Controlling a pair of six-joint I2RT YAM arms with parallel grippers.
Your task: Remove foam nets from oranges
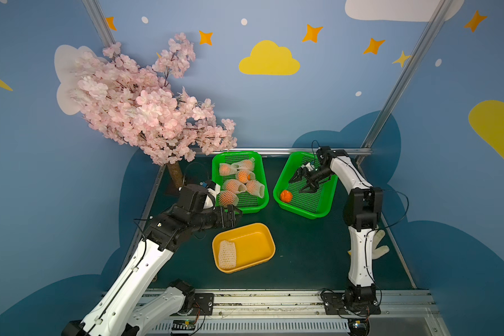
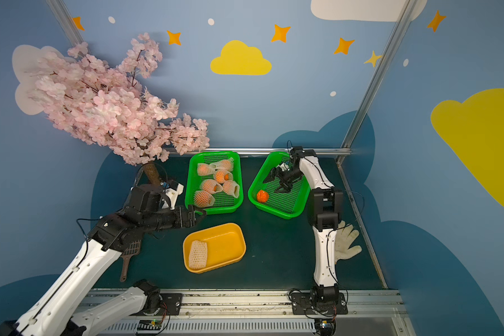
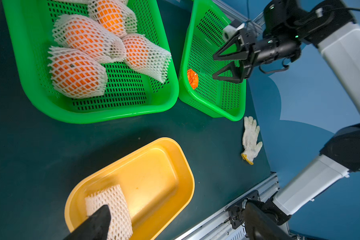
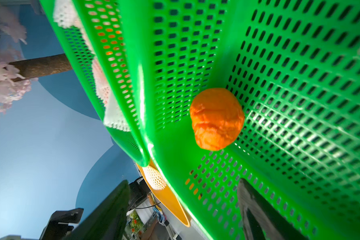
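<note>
A bare orange (image 4: 216, 118) sits in a corner of the right green basket (image 4: 296, 80). My right gripper is open above that basket, apart from the orange. The left green basket (image 3: 28, 80) holds several oranges in white foam nets (image 3: 78, 73). My left gripper, open with nothing between its fingers, hangs near the front of that basket, above the table. A loose foam net (image 3: 108, 208) lies in the left part of the yellow tray (image 3: 148, 168).
A blossom tree (image 1: 174, 170) stands at back left. A white glove (image 3: 252, 140) lies at the right table edge, and a dark slotted utensil (image 2: 127, 260) at the left. The table between the tray and baskets is clear.
</note>
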